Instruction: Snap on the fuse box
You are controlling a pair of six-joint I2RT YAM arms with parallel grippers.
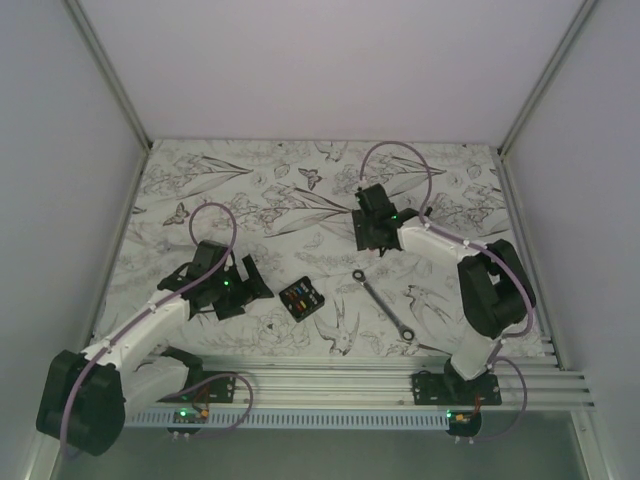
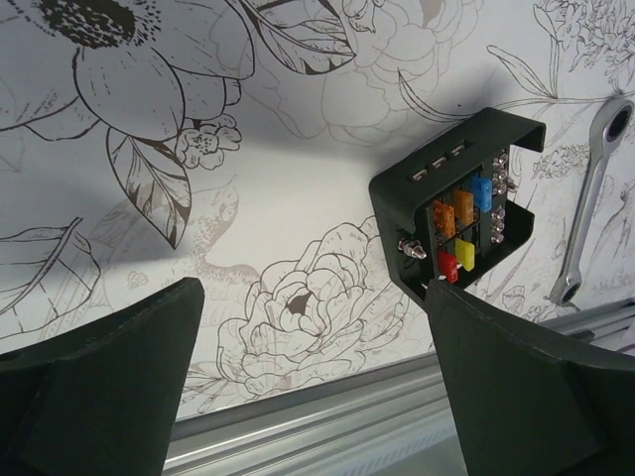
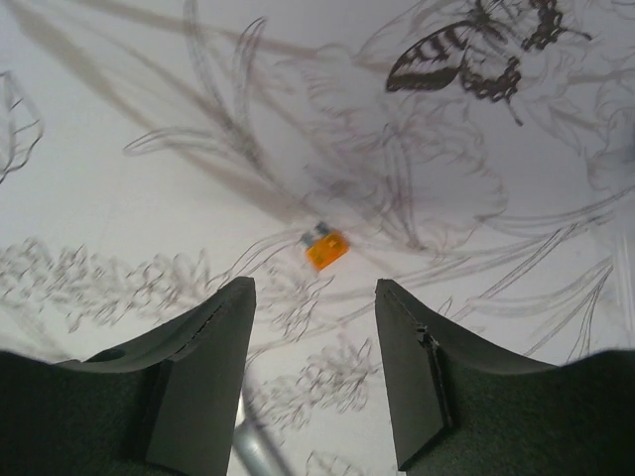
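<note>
The black fuse box point(image 1: 302, 298) lies on the patterned table, its colored fuses showing in the left wrist view point(image 2: 406, 203). My left gripper point(image 1: 255, 284) stands open just left of it, its two wide fingers empty point(image 2: 313, 352). My right gripper point(image 1: 371, 240) is up and to the right of the box, open. In the right wrist view a small orange piece point(image 3: 327, 250) lies on the table beyond its fingertips point(image 3: 316, 293), with nothing between them.
A silver wrench point(image 1: 383, 305) lies right of the fuse box, also seen in the left wrist view. The back and left of the table are largely clear.
</note>
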